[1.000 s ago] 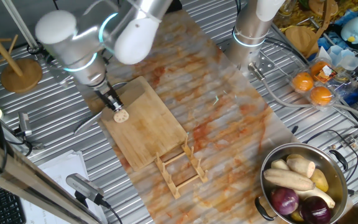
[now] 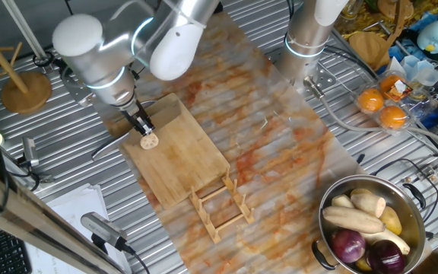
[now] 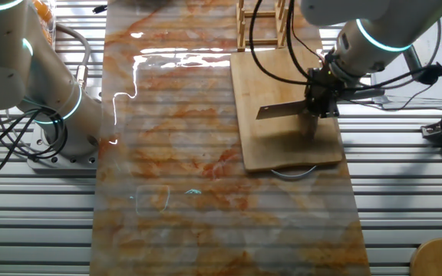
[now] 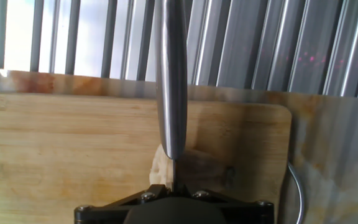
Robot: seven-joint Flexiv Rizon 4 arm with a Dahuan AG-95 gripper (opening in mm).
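My gripper (image 2: 141, 122) is above the far end of a wooden cutting board (image 2: 177, 160), shut on a knife. In the wrist view the knife's steel handle (image 4: 173, 81) runs away from the fingers across the board's edge. Its wide blade (image 3: 281, 110) sticks out on the opposite side of the gripper (image 3: 319, 93) in exterior view 2, over the board. A pale piece of lotus root (image 2: 150, 141), its cut face showing holes, is at the board just below the fingers. The wrist view shows that lotus root (image 4: 159, 169) partly hidden by the knife; whether the blade touches it cannot be told.
A wooden rack (image 2: 223, 211) stands by the board's near end. A steel pot (image 2: 327, 221) holding pale roots and purple onions sits at the right front. The base column of my own arm (image 2: 306, 46) rises at the back. The marbled mat (image 2: 280, 164) between board and pot is clear.
The arm's wrist and upper joints have shifted slightly right and down in exterior view 1, the knife staying in the gripper. The board and lotus root look unmoved.
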